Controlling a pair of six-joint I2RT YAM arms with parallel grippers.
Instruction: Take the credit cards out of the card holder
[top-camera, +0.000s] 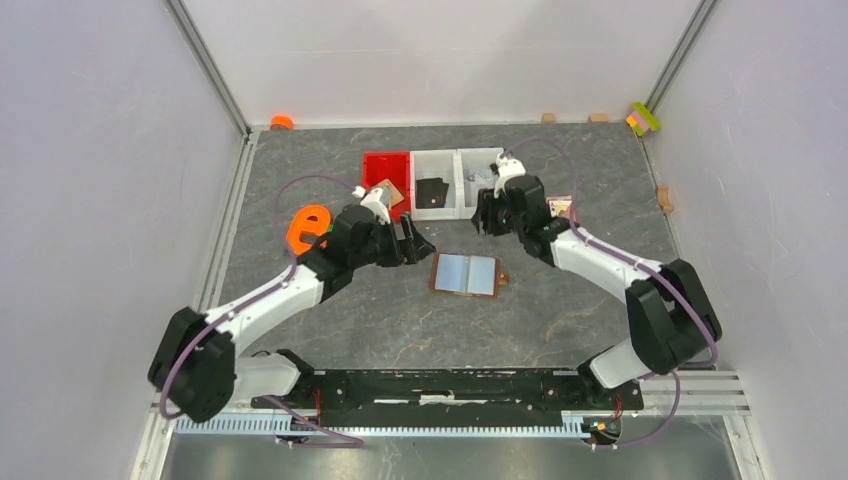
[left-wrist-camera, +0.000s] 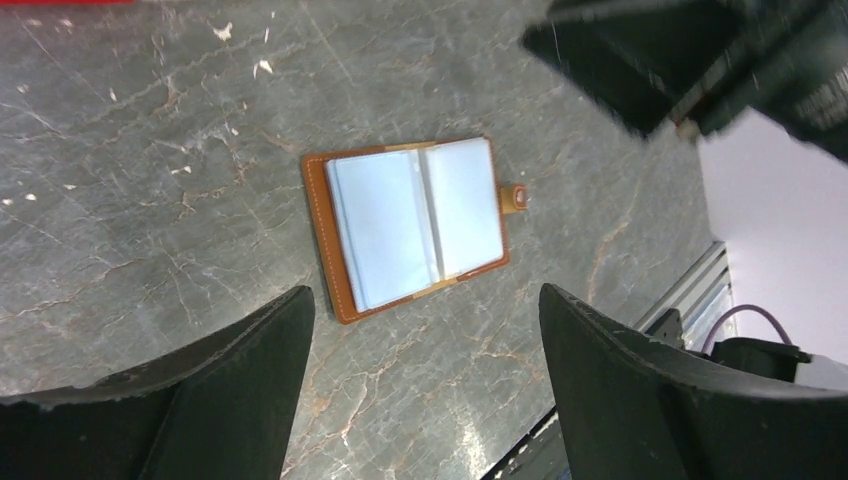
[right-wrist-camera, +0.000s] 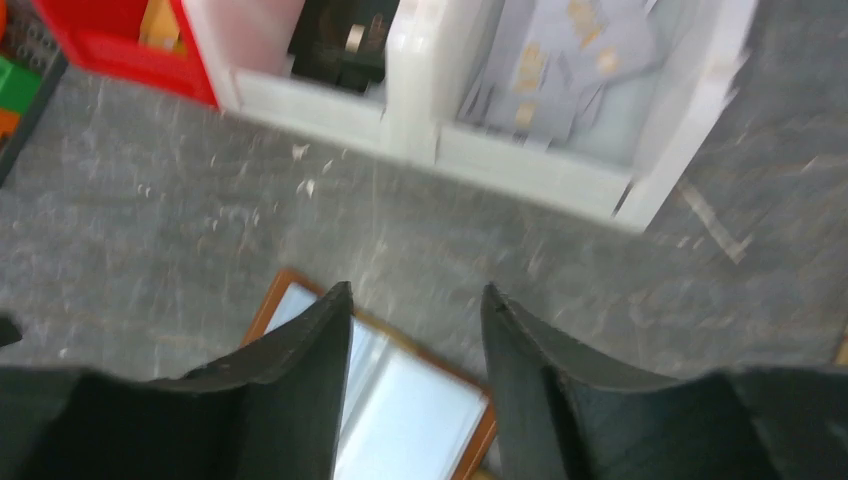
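Note:
The brown card holder (top-camera: 434, 273) lies spread flat on the table, a snap tab (left-wrist-camera: 514, 198) on its right side. Two pale pages (left-wrist-camera: 380, 230) face up in it; whether cards sit in them I cannot tell. Just left of and above the holder in the top view, my left gripper (top-camera: 420, 252) is open and empty. My right gripper hangs beyond the holder's far right side, between it and the white bins, also open with nothing between its fingers. Several pale cards (right-wrist-camera: 607, 45) lie loose in the right white compartment (right-wrist-camera: 530, 165).
Dark flat items (top-camera: 432, 192) rest in the middle white compartment (top-camera: 432, 158). Beside it stands a red bin (top-camera: 385, 160) holding wooden pieces. An orange object (top-camera: 307, 225) lies on the left, and a small patterned box (top-camera: 560, 206) is behind the right gripper. The front table area is clear.

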